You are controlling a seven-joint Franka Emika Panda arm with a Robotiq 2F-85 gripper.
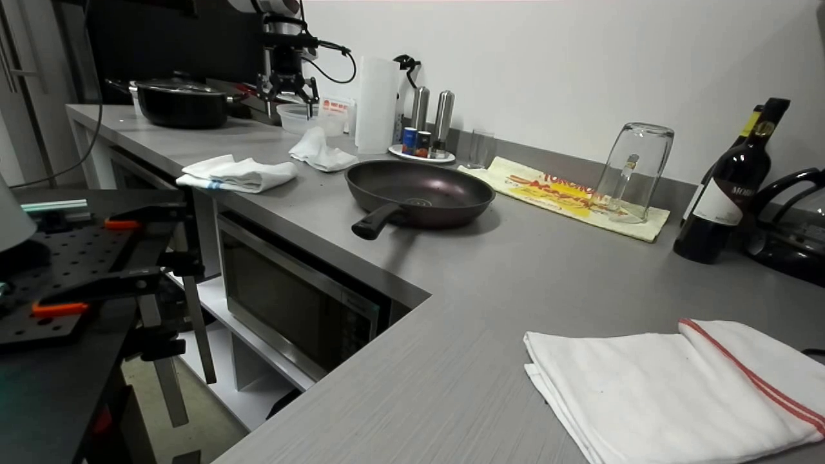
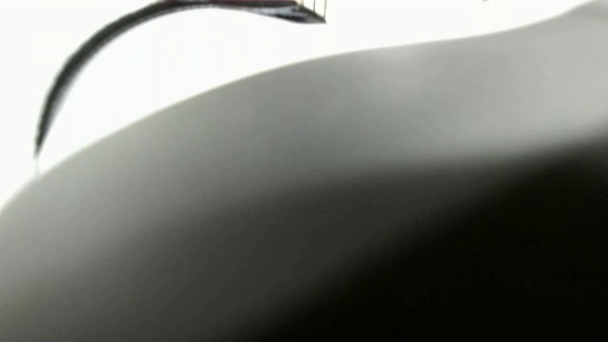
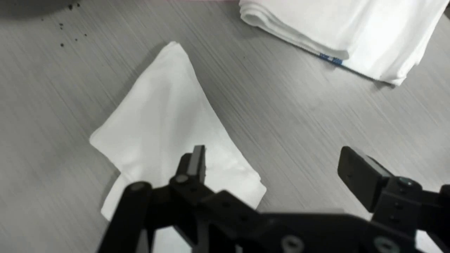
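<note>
My gripper [image 1: 290,111] hangs above the far part of the counter, at the upper left of exterior view 1, its fingers open. In the wrist view its two fingers stand wide apart, the gripper showing bare grey counter and part of a white cloth between its tips. Under and beside the left finger [image 3: 196,162] lies a crumpled white cloth [image 3: 164,114], partly covered by the gripper's body. That same cloth [image 1: 321,151] sits behind the pan in exterior view 1. A folded white towel [image 3: 312,29] with a small blue mark is at the wrist view's upper right.
A dark frying pan [image 1: 421,193] rests mid-counter. Near the arm stand a black pot [image 1: 182,104], a clear plastic tub [image 1: 298,118] and a paper towel roll [image 1: 376,104]. A red-striped towel [image 1: 665,386] lies in the foreground. A blurred grey shape mostly blocks exterior view 2.
</note>
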